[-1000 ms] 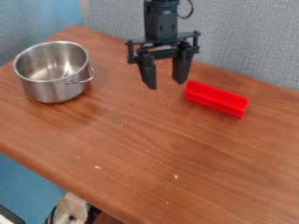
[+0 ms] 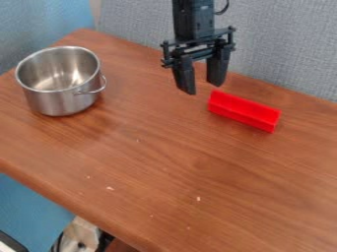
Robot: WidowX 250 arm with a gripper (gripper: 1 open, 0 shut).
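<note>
My black gripper (image 2: 200, 80) hangs open over the back middle of the wooden table, with nothing between its fingers. A red rectangular block (image 2: 242, 112) lies on the table to the right of and below the gripper in the view. A steel pot (image 2: 58, 94) with wire handles stands upright at the left.
The wooden table (image 2: 168, 187) is clear across its front and middle. Grey padded panels (image 2: 290, 49) line the back, and a blue surface (image 2: 27, 207) shows past the table's left edge.
The gripper has shifted right and slightly up in the view over the last second. The block and the pot have not moved.
</note>
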